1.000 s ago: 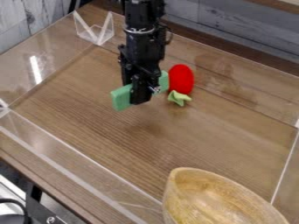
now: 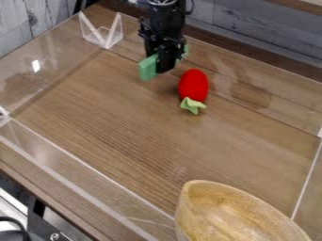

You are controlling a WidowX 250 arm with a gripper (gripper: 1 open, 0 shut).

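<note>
The black gripper point(image 2: 160, 49) is at the upper middle, shut on a green object point(image 2: 149, 66) that hangs beneath it. Just right and a little forward of it a red object point(image 2: 194, 85) lies on the wooden table point(image 2: 113, 141), with a small light-green piece point(image 2: 193, 105) at its front.
A clear plastic holder point(image 2: 102, 30) stands at the upper left. A large cream oval bowl point(image 2: 233, 215) fills the front right corner. A wall borders the back. The middle and left of the table are clear.
The gripper has moved away toward the back of the table with the green object, rising in the view. The red object and the bowl stay in place.
</note>
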